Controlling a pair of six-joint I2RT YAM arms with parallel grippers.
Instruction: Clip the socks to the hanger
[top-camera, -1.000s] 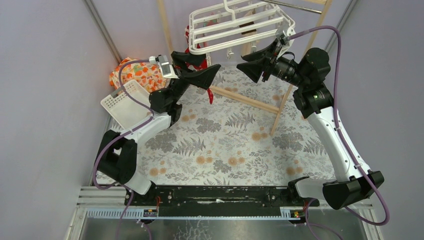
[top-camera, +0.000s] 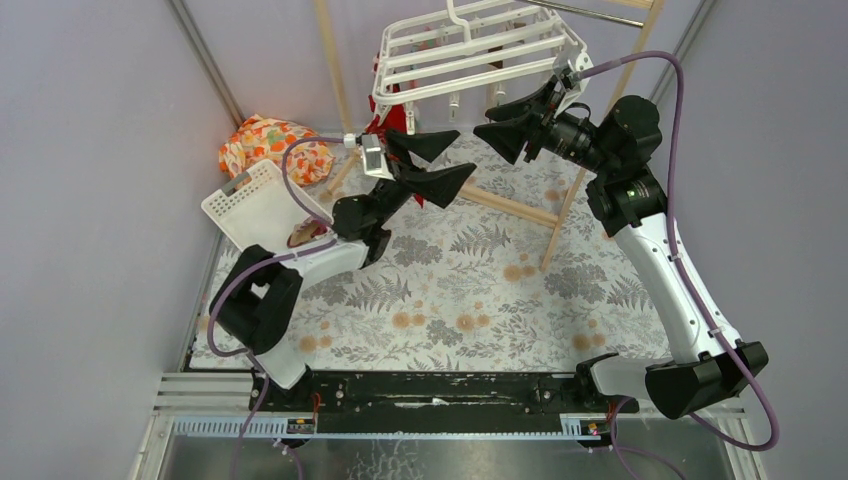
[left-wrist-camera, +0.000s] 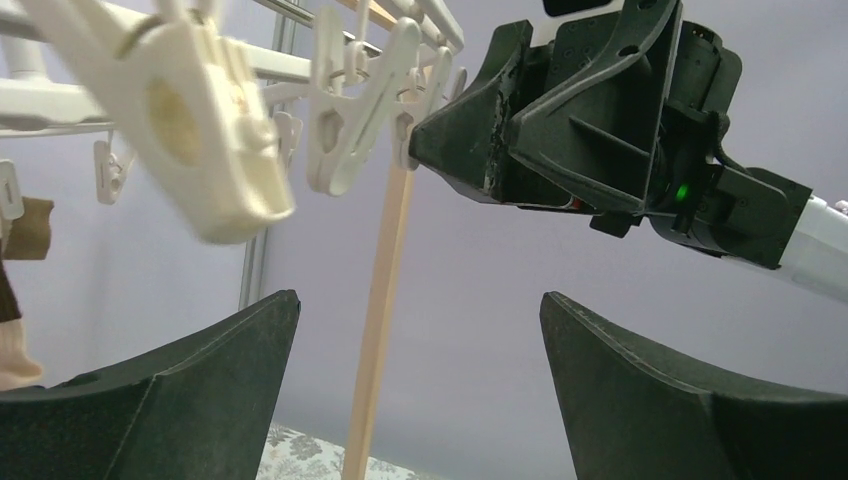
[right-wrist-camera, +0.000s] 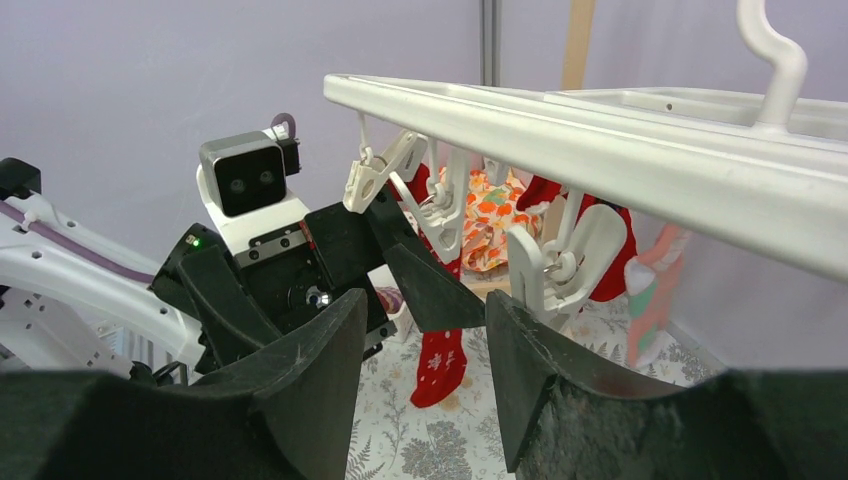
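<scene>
The white hanger hangs at the top of the top view, with clips along its underside. My left gripper stands open just below and in front of its left end, nothing between its fingers. My right gripper is at the hanger's right end, part open; the right wrist view shows a white clip just beyond its fingertips. A red sock hangs at the hanger, partly hidden behind my left gripper. A pink striped sock hangs farther back.
A white basket and an orange patterned cloth lie at the left. A wooden stand holds the hanger. The floral table top is clear in the middle and front.
My left gripper has moved down and rightward in the top view, away from the hanger's left corner. The right arm looks unchanged.
</scene>
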